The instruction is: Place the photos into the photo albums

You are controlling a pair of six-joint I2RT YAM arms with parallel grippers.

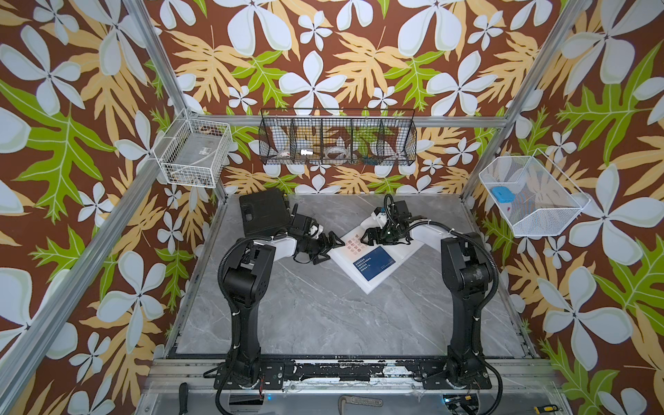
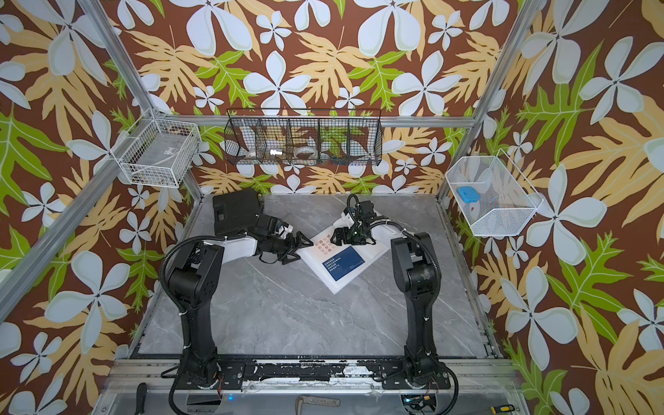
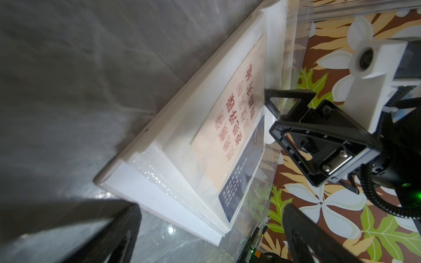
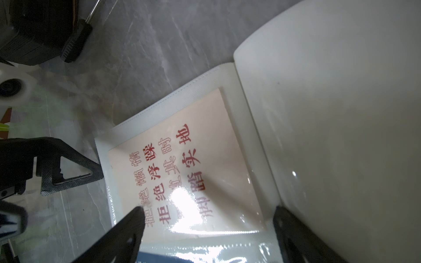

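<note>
On the table lies an open white photo album (image 1: 367, 285), its pages in clear sleeves. Two photos show in its page: a pale pink one with red writing (image 4: 210, 144) and a dark blue one (image 1: 374, 263) below it. In the left wrist view, the album's stacked page edges (image 3: 175, 192) face my left gripper, which stands open beside them with nothing between its fingers. My right gripper is over the page near the album's fold, fingers apart, one fingertip (image 4: 291, 228) by the raised white leaf (image 4: 342, 122). No photo shows in either gripper.
A black case-like object (image 1: 264, 211) lies at the back left of the table. Wire baskets hang around: a white one (image 1: 197, 155) left, a black divided one (image 1: 337, 141) at the back, another white one (image 1: 532, 197) right. The front of the table is clear.
</note>
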